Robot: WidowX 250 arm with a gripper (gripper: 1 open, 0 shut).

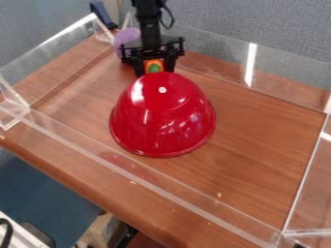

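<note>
A large glossy red bowl [162,121] lies upside down on the wooden tabletop. Just behind it, the black gripper [153,60] hangs down from above, low over a small orange-and-green object [154,66], which is partly hidden by the bowl. Whether the fingers hold that object or are open is not clear. A purple object [127,36] is at the back, left of the gripper and partly behind it.
Clear plastic walls [251,62] border the table. The right half and the front left of the tabletop are bare. A grey panel stands behind.
</note>
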